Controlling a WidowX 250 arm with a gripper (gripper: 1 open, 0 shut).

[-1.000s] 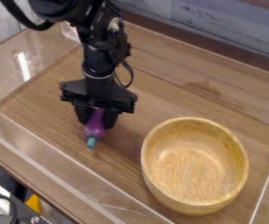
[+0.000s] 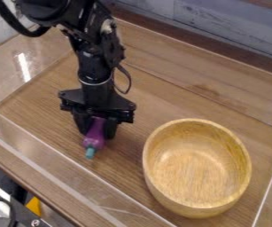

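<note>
My gripper is low over the wooden table in the centre left of the camera view, shut on a small purple object with a teal tip pointing toward the front. The gripper's body hides the upper part of that object. Whether the object rests on the table or is just above it, I cannot tell.
A large tan oval bowl stands to the right of the gripper. The table is clear behind the bowl. A wall runs along the back, and the table's left front edge has dark items and something yellow beside it.
The gripper and the purple object have shifted slightly left and toward the front. The bowl has stayed in place.
</note>
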